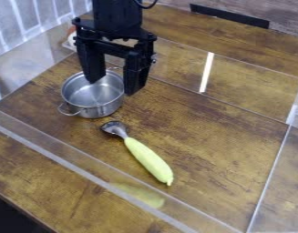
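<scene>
My black gripper [112, 77] hangs from the top of the view over a steel pot [93, 99] with wire handles, partly covering it. Whether its fingers are apart or together is hard to tell. Below and right of the pot lies a metal spoon [112, 129] with a thick pale yellow-green handle on the wooden table [224, 136].
Clear transparent panels border the work area at the front, left and right. A small white and orange object [71, 40] is partly hidden behind the arm at upper left. The table's right and back are clear.
</scene>
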